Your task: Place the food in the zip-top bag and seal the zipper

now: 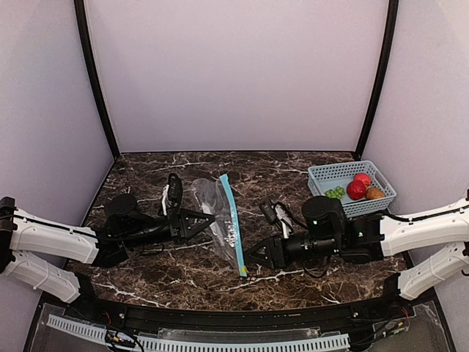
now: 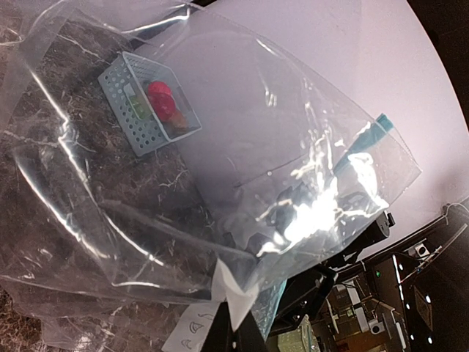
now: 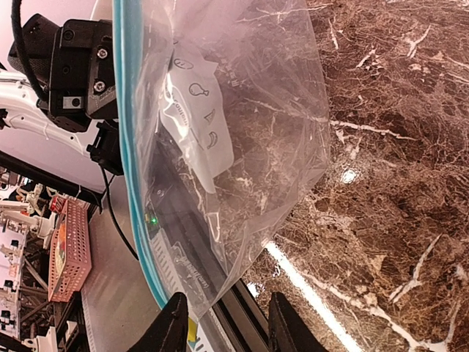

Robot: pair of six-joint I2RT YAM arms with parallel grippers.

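A clear zip top bag (image 1: pixel 220 220) with a light-blue zip strip (image 1: pixel 232 213) hangs upright over the middle of the table. My left gripper (image 1: pixel 211 218) is shut on the bag's plastic, at its white printed label (image 2: pixel 233 290) in the left wrist view. A yellow zip slider (image 1: pixel 242 270) sits at the strip's near end. Beside that end, my right gripper is open; in its wrist view the yellow slider (image 3: pixel 192 331) appears near the left finger (image 3: pixel 174 323). Whether they touch I cannot tell. The bag looks empty.
At the back right, a grey-blue basket (image 1: pixel 333 176) holds green grapes (image 1: pixel 335 193), a red round fruit (image 1: pixel 356 190), another red item (image 1: pixel 362 178) and a brown item (image 1: pixel 374 193). The marble table's left back part is bare.
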